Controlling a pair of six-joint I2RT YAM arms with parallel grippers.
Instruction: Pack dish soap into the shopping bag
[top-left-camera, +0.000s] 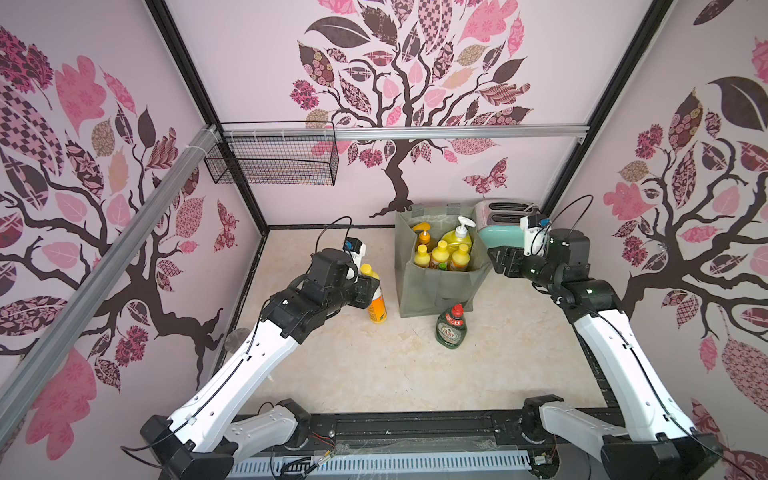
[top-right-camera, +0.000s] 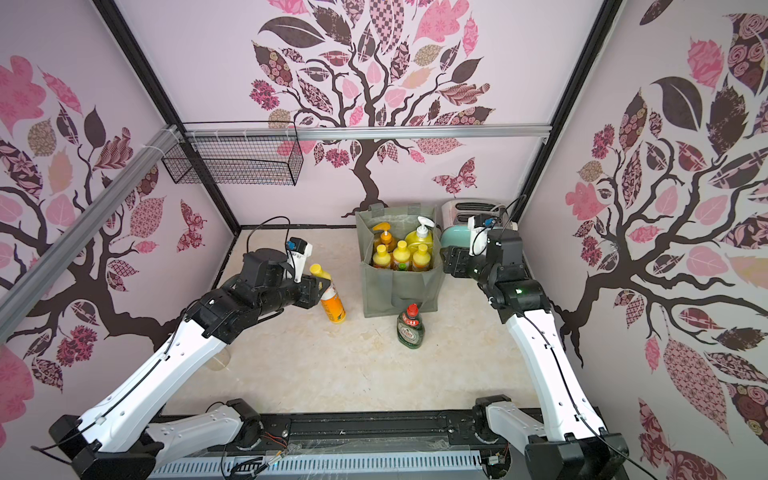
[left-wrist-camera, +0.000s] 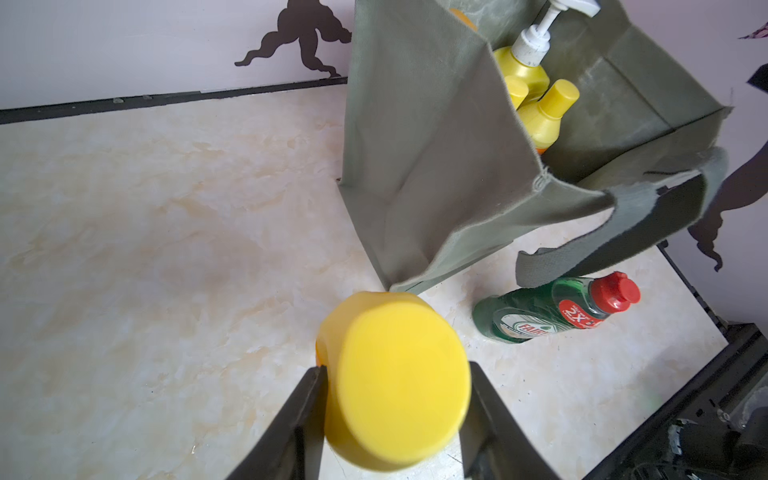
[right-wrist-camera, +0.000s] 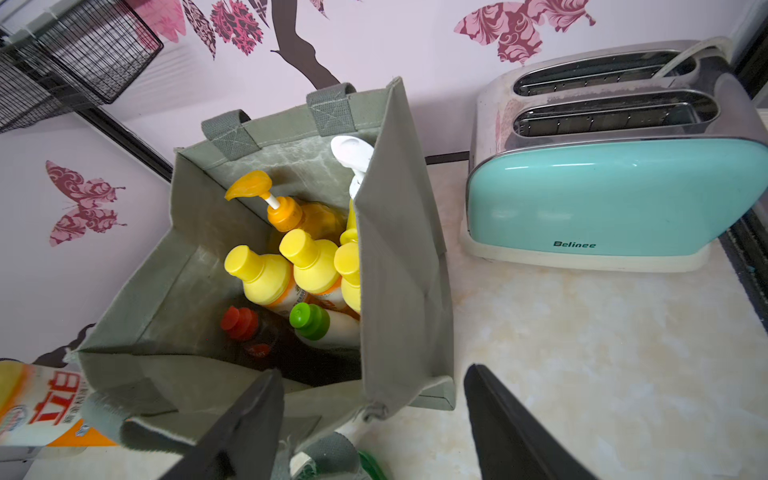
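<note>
The grey-green shopping bag (top-left-camera: 432, 292) stands at the back centre, holding several yellow bottles, pump bottles and red- and green-capped bottles. A green dish soap bottle with red cap (top-left-camera: 450, 328) stands in front of it. My left gripper is around the yellow cap of an orange bottle (top-right-camera: 333, 304) left of the bag; whether the fingers grip it is unclear. My right gripper is open above the bag's front right corner, nothing between its fingers.
A mint toaster (right-wrist-camera: 612, 200) stands behind the bag to the right. A wire basket (top-left-camera: 272, 160) hangs on the rail at upper left. The table's left and front are mostly clear.
</note>
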